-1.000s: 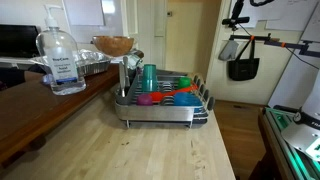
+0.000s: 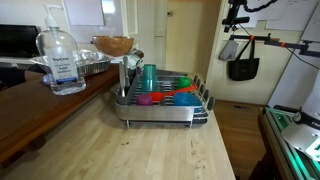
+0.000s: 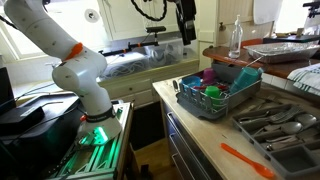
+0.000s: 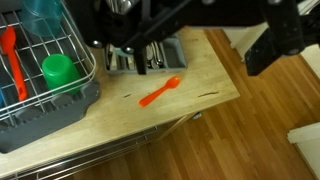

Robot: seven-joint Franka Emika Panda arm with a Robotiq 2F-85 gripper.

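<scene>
High above the counter, my gripper [image 3: 168, 36] stands open with nothing between its fingers. In the wrist view, its dark fingers spread over the counter, hiding part of the scene. An orange spoon [image 4: 160, 91] lies on the bare wood below, apart from the gripper; exterior view 2 shows the same orange spoon [image 3: 247, 162] near the front edge. The grey dish rack [image 2: 160, 113] holds a teal cup [image 2: 150, 76], a green cup [image 4: 60, 70] and several red, blue and purple pieces. Metal cutlery fills a grey tray [image 3: 277, 145] near the spoon.
A clear pump bottle [image 2: 61, 60] and a copper-coloured bowl [image 2: 114, 45] stand on the raised shelf [image 2: 45, 112] behind the counter. Much of the wooden counter [image 2: 120, 155] is bare. Drawers [image 3: 185, 150] run below its front edge, with open floor beyond.
At the top right of exterior view 1, the gripper has shifted slightly. The rack and its contents stay where they were.
</scene>
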